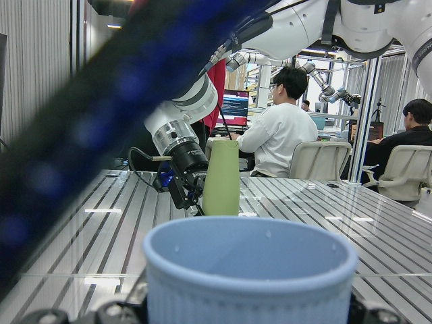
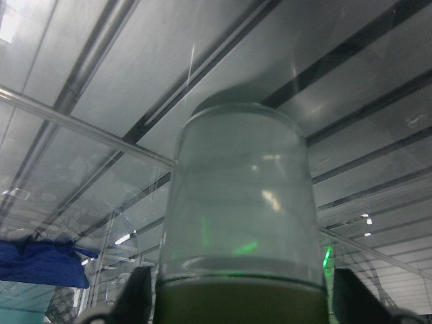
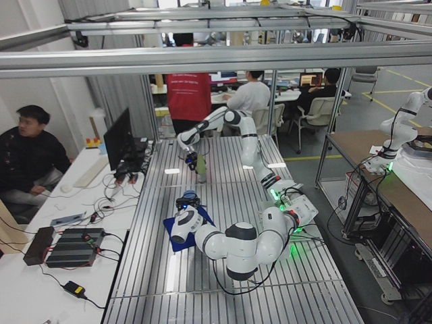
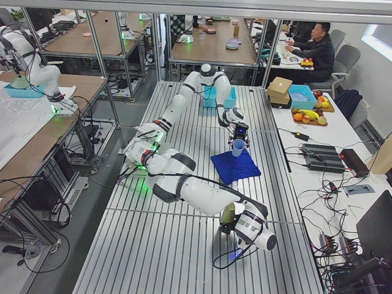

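Observation:
A light blue cup (image 1: 250,297) fills the bottom of the left wrist view, held in my left gripper (image 4: 239,142) over the dark blue cloth (image 4: 236,168). A tall green pitcher (image 1: 221,185) stands upright on the slatted metal table (image 3: 162,270). My right gripper (image 3: 193,164) is right at the pitcher, its fingers low on either side in the right wrist view, where the clear base fills the middle. Whether they grip it is unclear.
A teal bin (image 4: 211,98) sits at one end of the table. Monitors, cables and boxes crowd the side desk (image 3: 40,297). Much of the slatted surface around the cloth and pitcher is bare. People sit and stand beyond the frame.

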